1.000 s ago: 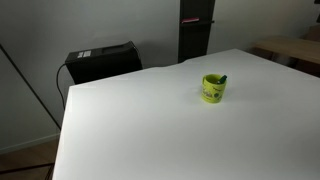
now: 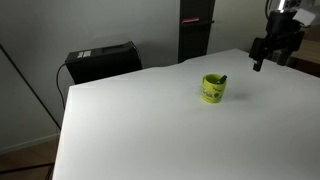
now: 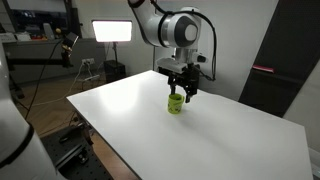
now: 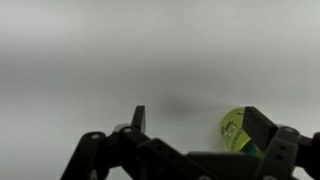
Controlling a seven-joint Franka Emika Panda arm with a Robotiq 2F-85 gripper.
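A yellow-green mug (image 2: 212,90) stands upright on the white table, with a dark, thin item (image 2: 223,80) poking out of its top. My gripper (image 2: 270,62) hangs above the table, to the right of the mug in the first exterior view. In the wrist view its fingers (image 4: 138,118) are spread wide, so the gripper is open with nothing between them. The mug (image 4: 236,128) shows there at the lower right, partly hidden behind one finger. The second exterior view has the mug (image 3: 175,103) just below the arm.
The white table (image 2: 130,125) is otherwise bare, with wide free room around the mug. A black box-shaped device (image 2: 103,63) is at the table's far left edge. Behind the table stands a dark panel (image 2: 195,28).
The arm has come into the first exterior view from the right, moving left and lower toward the mug. The mug has stayed in place.
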